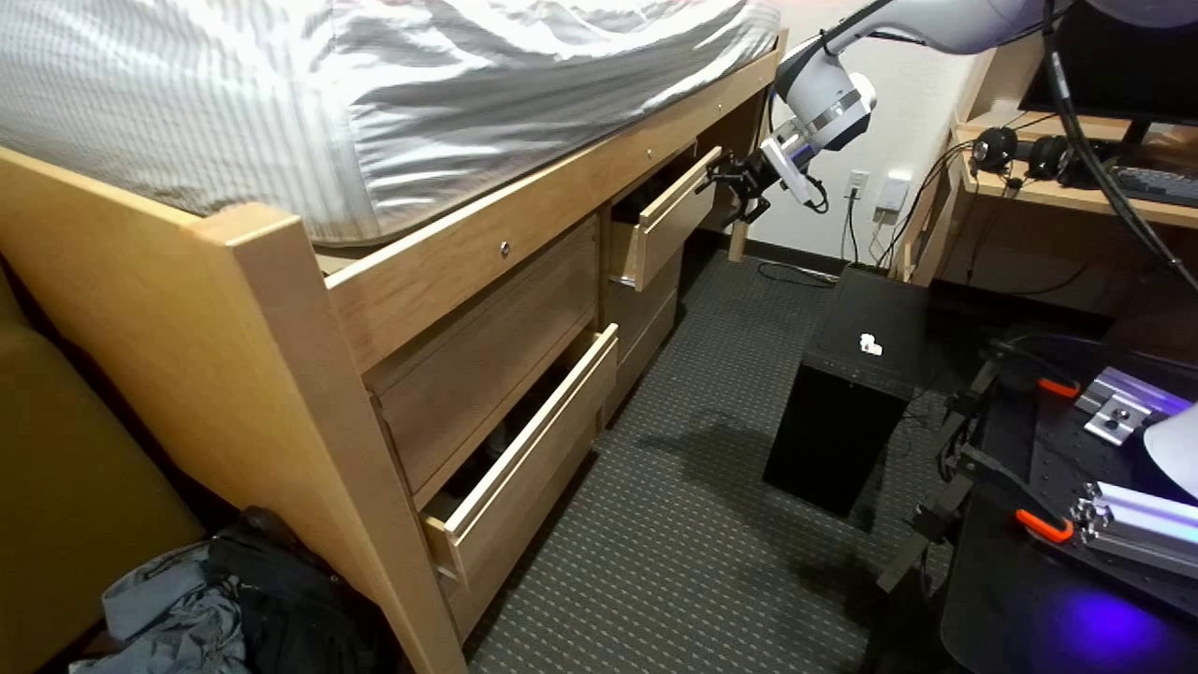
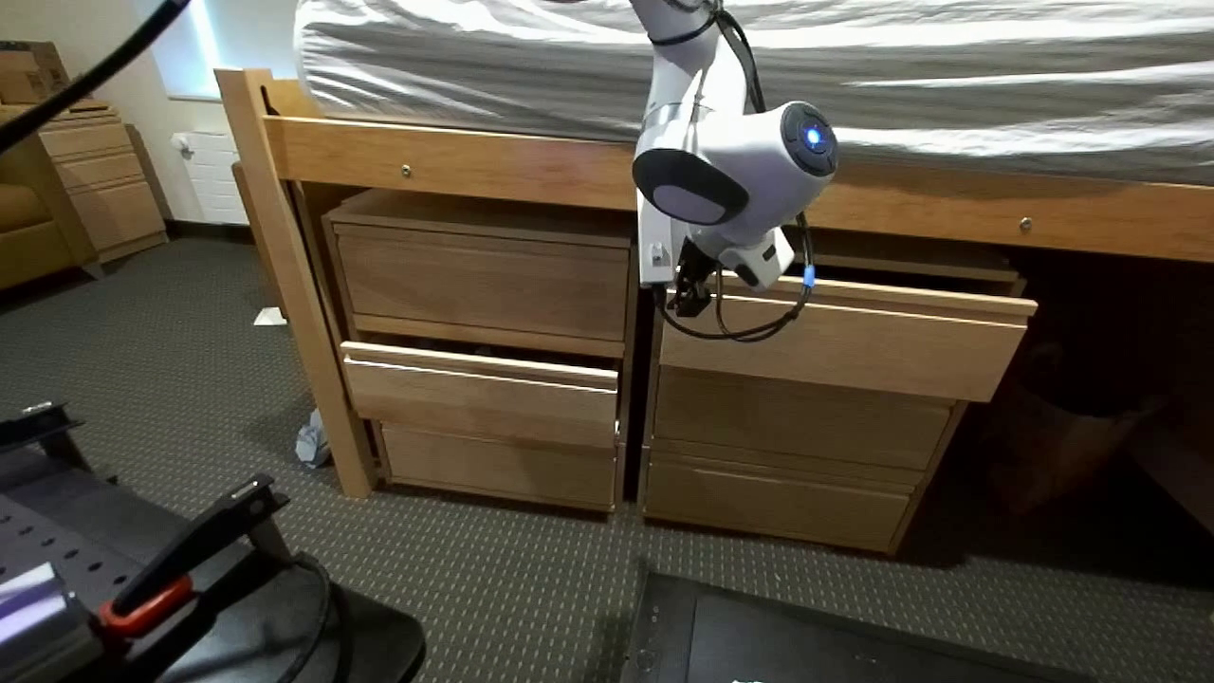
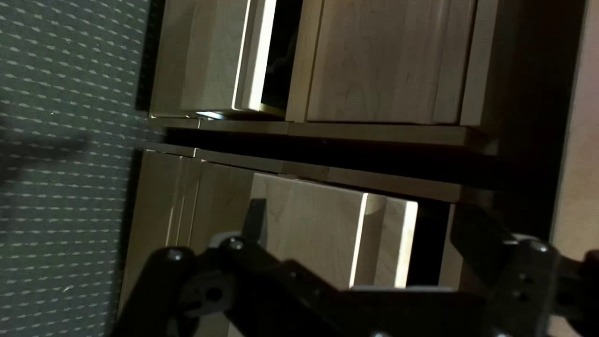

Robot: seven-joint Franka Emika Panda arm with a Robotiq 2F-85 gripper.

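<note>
In the wrist view my gripper stands open, its dark fingers [image 3: 256, 220] spread wide apart. Between and beyond them is the pulled-out top drawer [image 3: 314, 224] of one wooden dresser, its lit upper edge facing the gap. No object shows gripped. Exterior view 2 places the gripper [image 1: 727, 197] near the end of this drawer's front [image 1: 668, 230] next to the neighbouring dresser, close to its top edge. A second drawer [image 2: 484, 393], in the middle row of the neighbouring dresser, is also pulled part way out.
The bed rail [image 1: 539, 213] runs just above both dressers. A black box [image 1: 865, 337] stands on the carpet, and a dark table [image 1: 1056, 607] with clamps is at the right. Open carpet [image 1: 663, 505] lies between the drawers and these.
</note>
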